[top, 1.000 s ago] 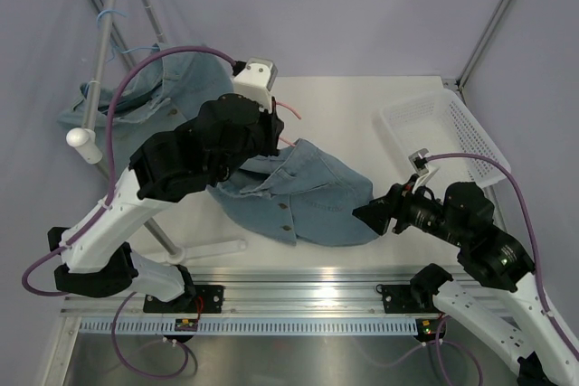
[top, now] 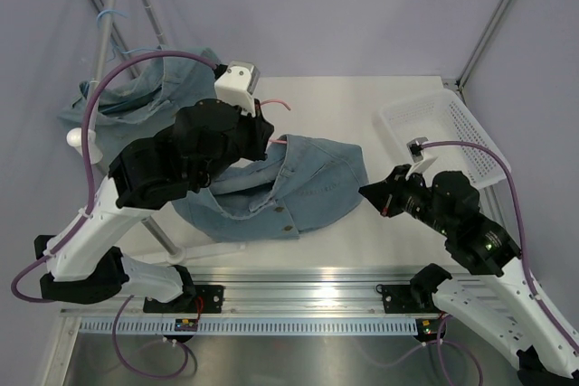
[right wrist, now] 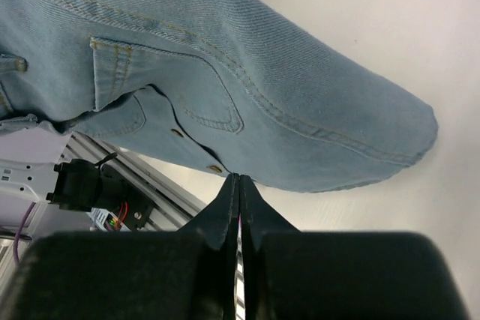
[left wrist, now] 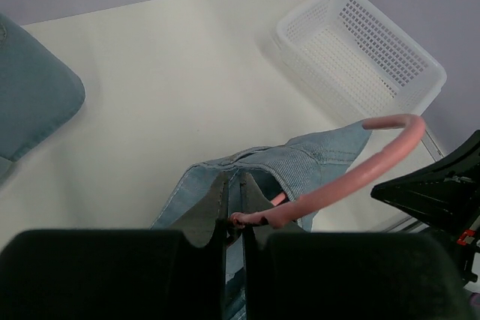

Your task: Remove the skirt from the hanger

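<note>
My left gripper is shut on the pink hanger, whose hook curves out to the right in the left wrist view. Below it hangs the blue denim skirt, its waistband around the hanger's arm and its lower part spread over the white table. To the skirt's right, my right gripper is shut with nothing between its fingers. In the right wrist view the skirt lies beyond the closed fingertips, showing a pocket and buttons. The hanger's far end is hidden inside the cloth.
A white basket stands at the right back of the table. Another denim garment hangs on the rack at left. Bare table lies behind the skirt.
My right gripper has gone from open to shut, and the skirt has come away from between its fingers. The left gripper has moved a little left with the hanger and skirt.
</note>
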